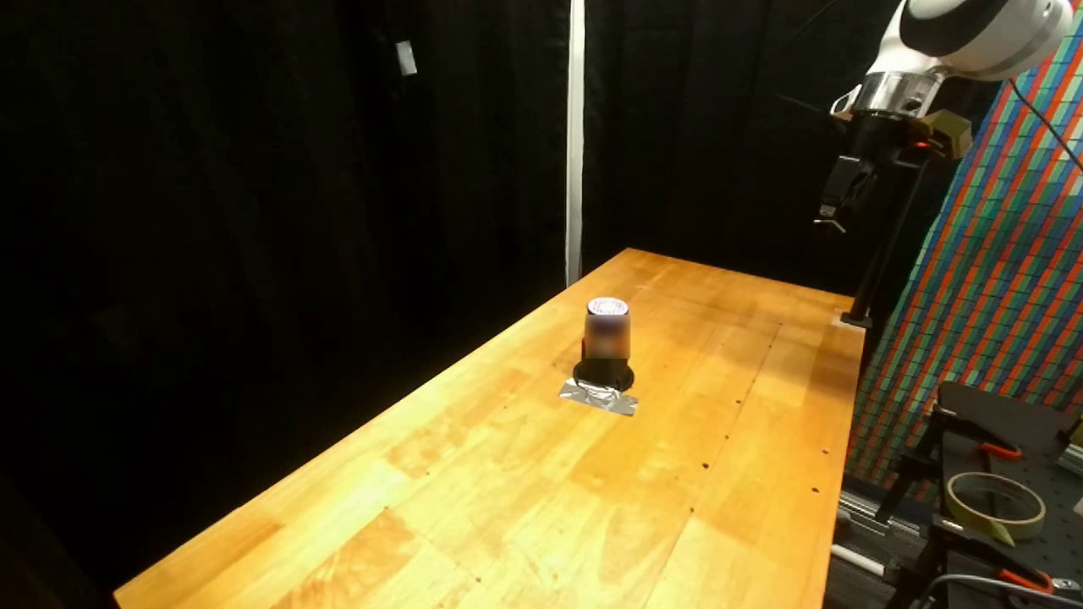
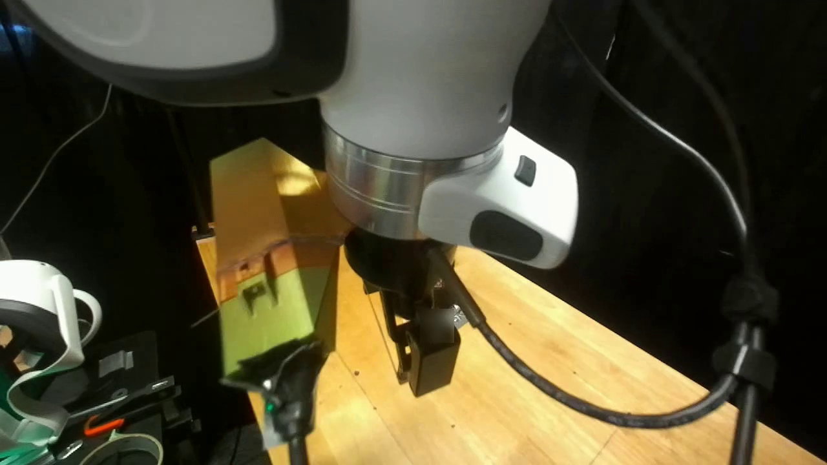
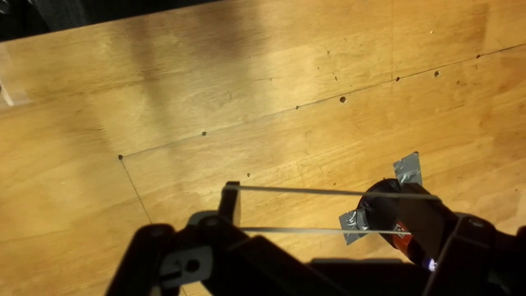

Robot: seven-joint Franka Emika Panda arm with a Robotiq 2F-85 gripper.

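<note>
A dark jar with a pale lid (image 1: 608, 306) stands upright in a black holder (image 1: 603, 375) near the middle of the wooden table (image 1: 487, 487). Silver tape (image 1: 606, 397) fastens that holder to the tabletop. High over the table's far right end hangs my gripper (image 1: 830, 222), well clear of the jar. In the wrist view the gripper is open, its two fingers wide apart, with a thin band stretched between them. The jar's orange label (image 3: 402, 240) shows beyond the right finger (image 3: 426, 217), which hides part of the jar.
A thin black post (image 1: 881, 259) rises from the table's far right corner. Alongside the table's right edge, a dark side bench (image 1: 1046, 401) carries a tape roll (image 1: 995, 506) and clamps. A loose cable (image 2: 620, 418) runs from the arm. Most of the tabletop is bare.
</note>
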